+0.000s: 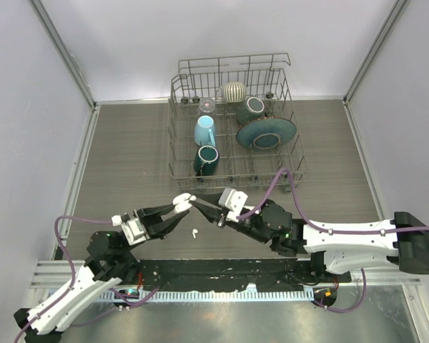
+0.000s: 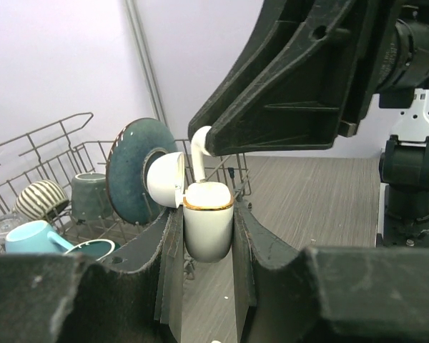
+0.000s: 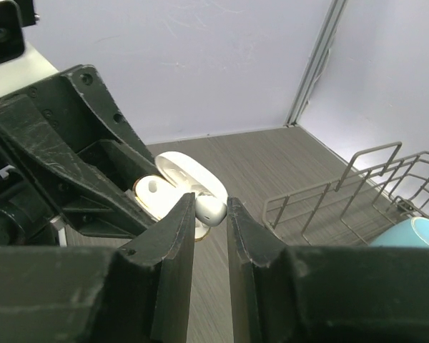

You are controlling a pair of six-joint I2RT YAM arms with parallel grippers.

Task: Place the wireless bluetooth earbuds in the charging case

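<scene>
The white charging case, its rounded lid swung open, is pinched upright by my left gripper. My right gripper is shut on a white earbud. In the left wrist view this earbud slants down from the right fingertips to the case's top. Whether it touches or enters a slot cannot be made out. An open slot shows in the case in the right wrist view. A small white piece, apparently the other earbud, lies on the table below the grippers.
Behind the grippers stands a wire dish rack with a light blue mug, a dark green cup, a plate and other dishes. Bare tabletop lies left of the rack.
</scene>
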